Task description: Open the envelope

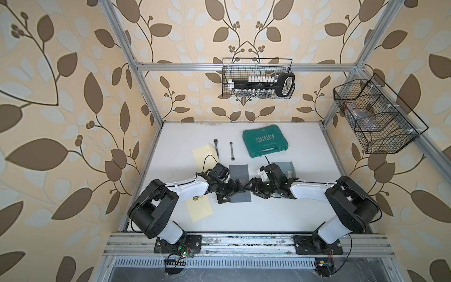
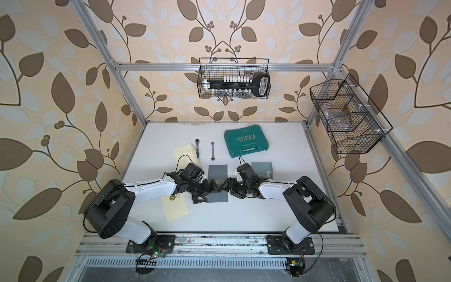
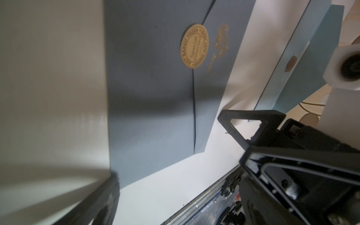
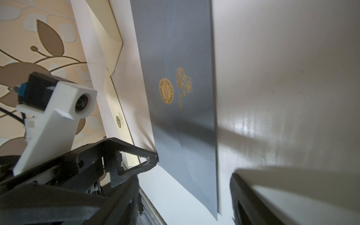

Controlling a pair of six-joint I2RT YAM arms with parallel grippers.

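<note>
A dark grey envelope [image 1: 239, 170] lies flat in the middle of the white table. Its flap is down, with a round gold seal [image 3: 194, 46] across the flap's edge and a gold floral print beside it. The right wrist view shows the same seal [image 4: 166, 91]. My left gripper is open over the envelope's left side, fingers well apart and empty. From the right, my right gripper faces it with parted fingers, one on each side of the envelope's near end; nothing is gripped. Whether any fingertip touches the paper, I cannot tell.
Cream envelopes [image 1: 199, 209] lie under and beside the left arm. A blue-grey envelope [image 1: 285, 166] is partly behind the right arm. Farther back are a wrench [image 1: 231, 151], a ratchet [image 1: 216, 147] and a green case [image 1: 265, 141]. The front strip of table is bare but for a cream envelope on the left.
</note>
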